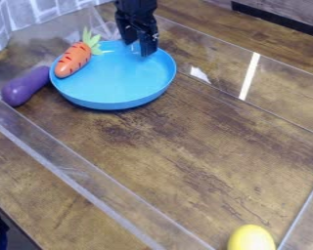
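Observation:
A blue round plate (120,86) sits in the upper left of the table. An orange toy carrot (73,59) with a pale leafy top lies on its left part. A purple toy eggplant (24,86) rests just left of the plate. At the top, my dark gripper (140,39) is over the back edge of the plate; its fingers are small and dark, so their opening is unclear. A yellow object (250,237), rounded, is at the bottom right.
The wooden table (172,166) has wide clear room in the middle and right. Clear low walls surround the work area, with a pale tiled wall at the back left.

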